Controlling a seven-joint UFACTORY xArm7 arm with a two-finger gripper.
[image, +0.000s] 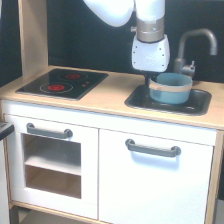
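A blue-grey pot (172, 96) with a light rim sits in the black sink (203, 102) at the right of the toy kitchen's counter. From above, the white arm reaches down to the pot's left side. The gripper (151, 78) is at the pot's left edge, its small dark fingers close against the rim. Whether they touch or hold anything is too small to make out.
Behind the pot, a grey faucet (184, 48) curves over the sink. A black cooktop (63, 84) with red burner marks lies at the left. Between them, the wooden counter (107, 95) is clear. White cabinet doors are below.
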